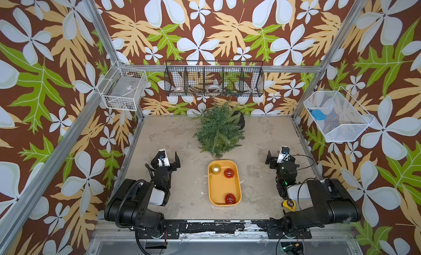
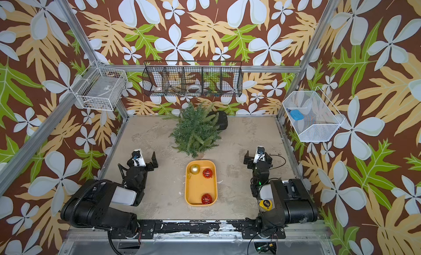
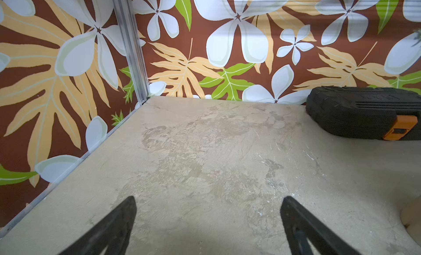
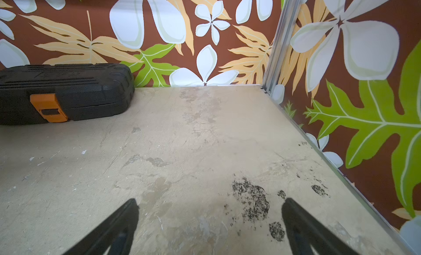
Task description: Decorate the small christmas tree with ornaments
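The small green tree (image 1: 219,130) stands at the middle of the table's back half, and no ornament shows on its visible branches. In front of it is a yellow tray (image 1: 224,186) holding a gold ball (image 1: 215,169) and a red ball (image 1: 229,173) at its far end. Another red ball (image 1: 230,198) lies near the tray's front end. To the left of tree and tray, my left gripper is open above bare table, its fingers (image 3: 122,217) wide apart. My right gripper, off to the right, is likewise open and empty.
A black case (image 3: 359,114) with an orange latch lies behind the tree. Wire baskets hang at the back (image 1: 213,81), left (image 1: 125,88) and right (image 1: 339,116). A yellow tape measure (image 1: 289,205) sits by the right arm. Both table sides are otherwise clear.
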